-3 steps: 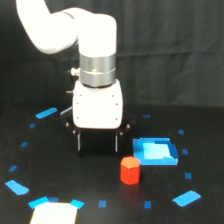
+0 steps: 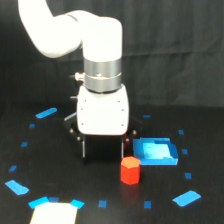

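Note:
The white arm comes down from the top left and ends in my gripper [image 2: 103,151]. Its dark fingers are set wide apart, and nothing shows between them. A small red block [image 2: 130,171] rests on the black table, a little to the right of and below the right finger in the picture. Whether that finger touches the block I cannot tell. Right of the gripper, behind the block, stands a shallow blue tray [image 2: 143,160] with a pale patch inside it.
A pale beige piece [image 2: 54,213] lies at the front left edge, partly cut off. Several blue tape marks dot the black table [image 2: 60,165], including a strip [image 2: 186,198] at the front right. Open table lies left of the gripper.
My gripper has shifted slightly right and a little lower in the picture, nearer the red block. The block and tray have stayed where they were.

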